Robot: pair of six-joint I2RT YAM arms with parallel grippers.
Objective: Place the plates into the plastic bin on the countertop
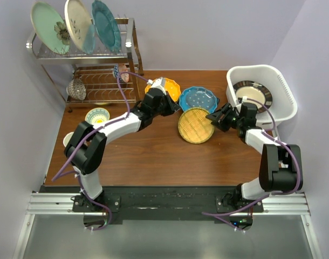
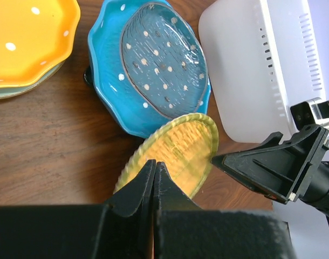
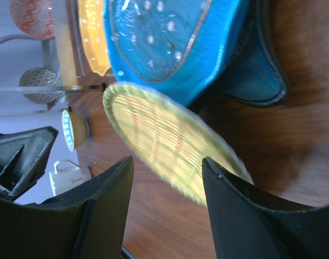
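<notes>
A round yellow bamboo plate (image 1: 196, 125) lies tilted low in front of the blue dotted plate (image 1: 199, 98); an orange scalloped plate (image 2: 29, 38) is left of it. The white plastic bin (image 2: 245, 81) at the back right holds a dark-rimmed plate (image 1: 252, 89). My left gripper (image 1: 175, 108) is shut, its tips (image 2: 155, 164) over the bamboo plate, apparently with nothing between them. My right gripper stands open beside the bamboo plate, whose near edge is blurred between and beyond its fingers.
A metal rack (image 1: 81, 58) with upright plates stands at the back left. A small patterned bowl (image 1: 97, 115) and white mug (image 1: 68, 139) are at the left. The front middle of the wooden countertop (image 1: 148, 162) is clear.
</notes>
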